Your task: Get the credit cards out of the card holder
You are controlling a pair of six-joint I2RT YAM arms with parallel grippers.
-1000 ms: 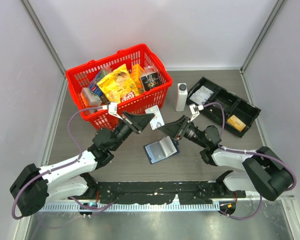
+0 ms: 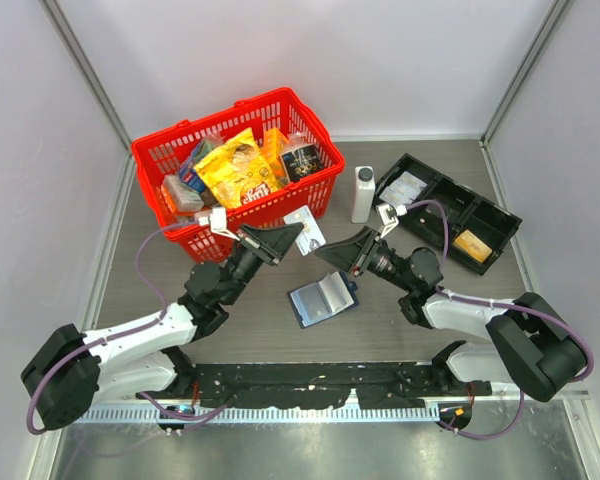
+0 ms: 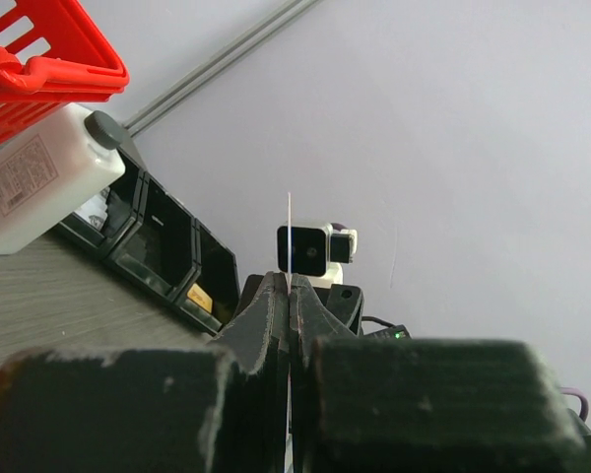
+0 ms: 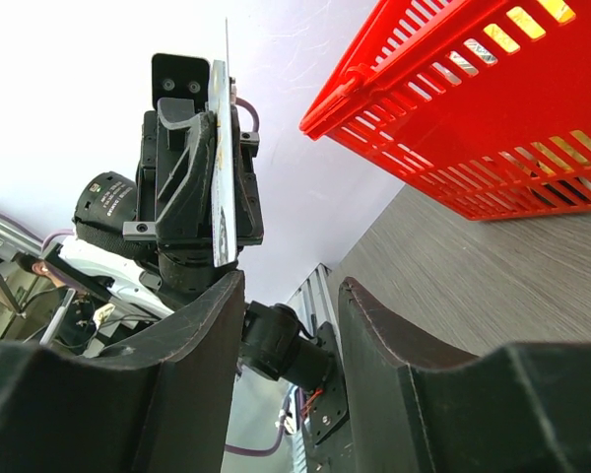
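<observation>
In the top view a pale card [image 2: 304,228] is held up between my two grippers. My left gripper is shut on this card, whose thin edge [image 3: 289,236] rises from between the fingertips in the left wrist view. The right gripper stands part open with an empty gap between its fingertips; the card [image 4: 223,168] is beyond them, still at the left gripper. From above, the right fingertips are close to the card's lower right corner. The card holder [image 2: 323,300] lies spread open on the table below, with clear sleeves showing.
A red basket [image 2: 337,163] full of packages stands behind the left gripper. A white bottle [image 2: 363,194] and a black compartment tray [image 2: 500,220] are at the back right. Bare table surrounds the card holder.
The card has shifted slightly left, away from the right fingertips, along with the left gripper. The right arm and the card holder look nearly unmoved.
</observation>
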